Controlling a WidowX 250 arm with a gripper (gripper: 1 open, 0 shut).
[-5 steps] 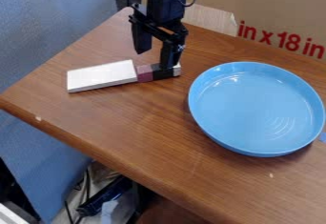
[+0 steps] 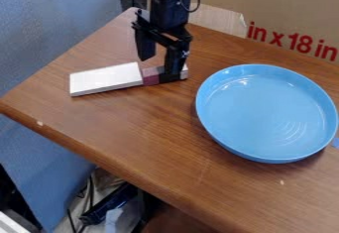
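My black gripper (image 2: 161, 54) hangs over the upper middle of the wooden table, its fingers pointing down around the far end of a long low object. That object has a white section (image 2: 103, 79) on the left and a pink and dark section (image 2: 153, 75) at the right, partly hidden by the gripper. Whether the fingers hold anything is unclear. A light blue plate (image 2: 265, 113) lies to the right of the gripper.
A cardboard box (image 2: 272, 9) with red print stands behind the table (image 2: 159, 148). A blue padded surface is along the left. The front part of the tabletop is clear.
The gripper has shifted very slightly; the object and plate look unmoved.
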